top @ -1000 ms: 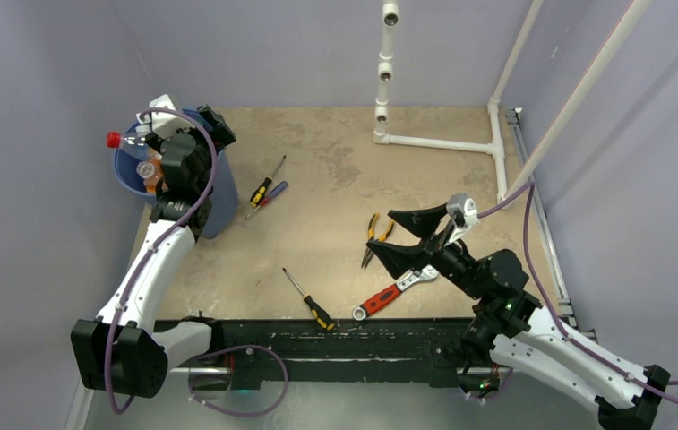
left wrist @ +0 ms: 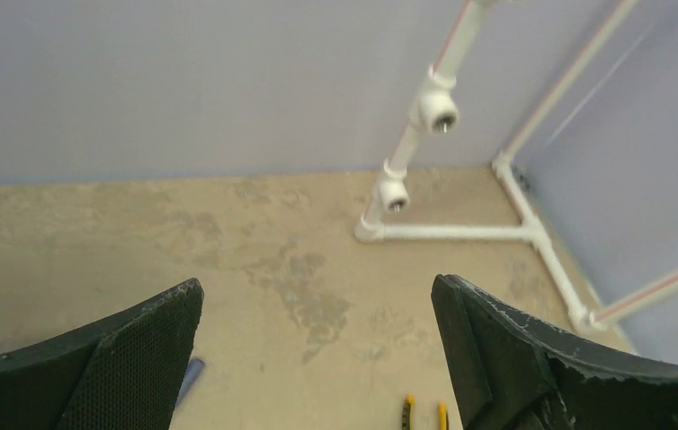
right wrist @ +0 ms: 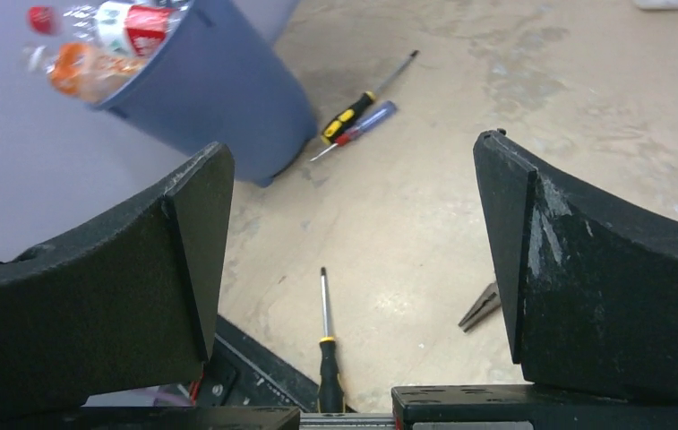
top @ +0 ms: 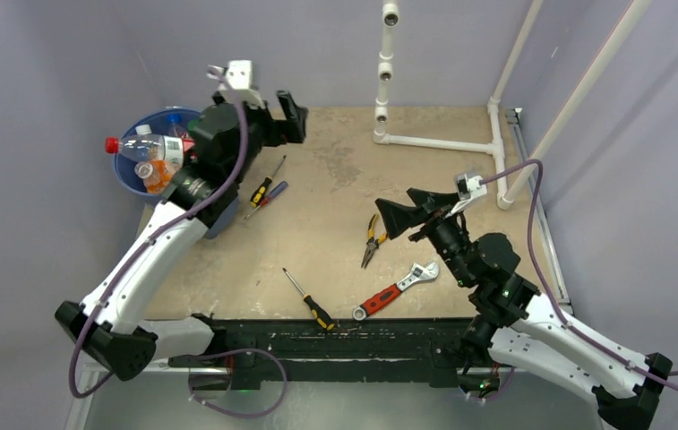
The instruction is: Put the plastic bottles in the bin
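Plastic bottles, a red-capped one and an orange one among them, lie in the blue bin at the back left, seen also in the right wrist view. My left gripper is open and empty, raised just right of the bin. My right gripper stands open with nothing between its fingers, over the right middle of the table.
Two screwdrivers lie beside the bin, another at the front. Pliers and a red-handled wrench lie right of centre. A white pipe frame stands back right; the back middle is clear.
My left arm has swung up and right from over the bin, uncovering the bottles. My right gripper has shifted slightly up and right.
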